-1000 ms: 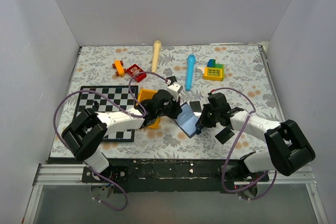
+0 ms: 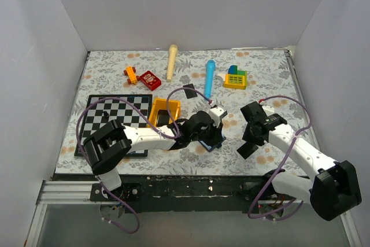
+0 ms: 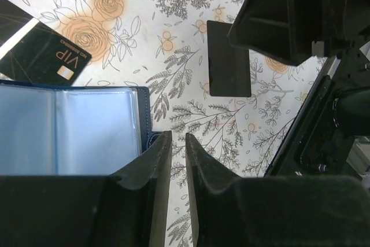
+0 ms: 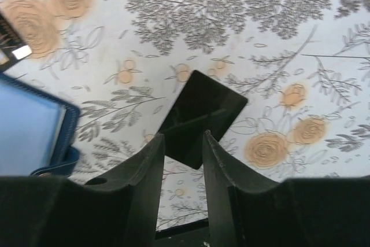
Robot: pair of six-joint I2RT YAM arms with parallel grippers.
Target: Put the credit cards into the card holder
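The card holder (image 3: 98,125) lies unfolded, its pale blue sleeves up and a dark blue edge round them; the top view has it mostly hidden under my left gripper (image 2: 216,142). Above its right-hand edge, that left gripper is part open on empty space. A black VIP card (image 3: 43,47) touches or sits close by the holder's upper edge. To the holder's right, a plain black card (image 2: 247,150) is flat on the table. Over this card, my right gripper stands open, nothing between its fingers. Another dark card (image 2: 189,91) lies farther back.
A checkered board (image 2: 118,111) and a yellow bin (image 2: 157,107) occupy the left side. Toys, a blue microphone (image 2: 210,76) and a yellow, green and blue block toy (image 2: 234,82) are at the back. The two grippers are close together. Open table lies right of the block toy.
My left gripper has gone right and toward the front, now covering much of the holder. The right gripper has moved away from the holder, over the plain black card.
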